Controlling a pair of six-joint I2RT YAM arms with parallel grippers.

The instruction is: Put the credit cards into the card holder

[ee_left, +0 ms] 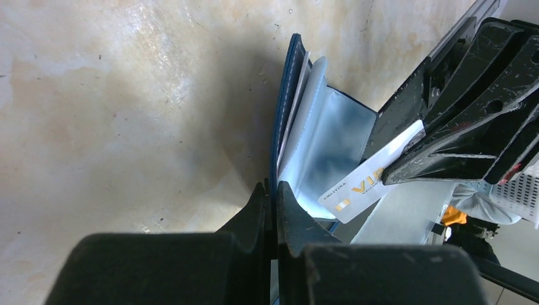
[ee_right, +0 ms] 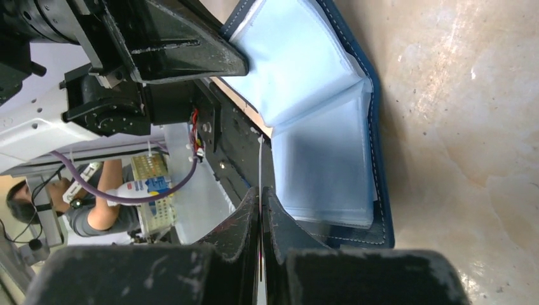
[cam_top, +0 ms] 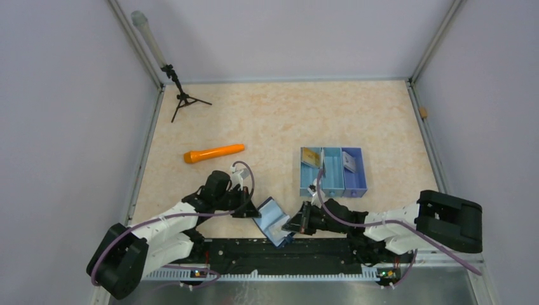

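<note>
The dark blue card holder (cam_top: 272, 215) stands partly open at the table's front edge, its light blue sleeves (ee_right: 323, 166) showing. On its left cover edge my left gripper is shut, pinching the holder. A white card marked VIP (ee_left: 365, 188) is held by my right gripper (cam_top: 288, 227), which is shut on it. In the left wrist view the card's free end lies over the near part of the open sleeves; I cannot tell whether it is inside one. The right wrist view shows the card edge-on between the fingertips.
A blue tray (cam_top: 332, 192) with three compartments sits at the right, holding a gold card (cam_top: 310, 157) and a whitish card (cam_top: 349, 162). An orange microphone (cam_top: 215, 153) lies at the left, and a small black tripod (cam_top: 183, 98) stands behind. The table's back half is mostly clear.
</note>
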